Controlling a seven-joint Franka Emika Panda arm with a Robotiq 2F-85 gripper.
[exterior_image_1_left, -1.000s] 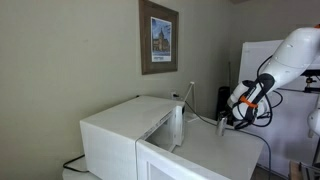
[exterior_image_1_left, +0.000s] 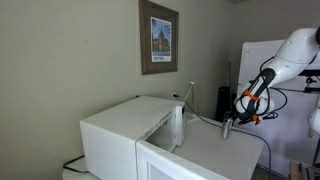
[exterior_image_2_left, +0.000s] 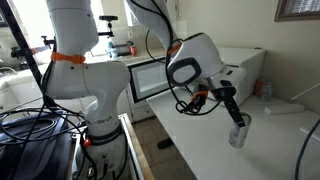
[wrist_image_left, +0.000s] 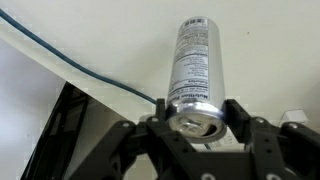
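A silver-grey can (wrist_image_left: 197, 62) with printed label text fills the upper middle of the wrist view, its round metal end towards the camera. My gripper is shut on this end, with a dark finger on either side. In exterior view 2 the can (exterior_image_2_left: 239, 133) is upright below the arm's wrist, on or just above the white table; I cannot tell which. Exterior view 1 shows the can (exterior_image_1_left: 226, 129) small, at the table's right end, next to my gripper (exterior_image_1_left: 232, 121).
A white microwave (exterior_image_1_left: 112, 139) stands on the left in exterior view 1, its door (exterior_image_1_left: 176, 166) swung open. A dark cable (wrist_image_left: 75, 62) runs across the wrist view. Between the can and the microwave the table (exterior_image_1_left: 204, 150) is mostly clear.
Over the last second the can and my gripper have moved slightly right and lower in exterior view 1, away from the microwave. The can stays with the gripper.
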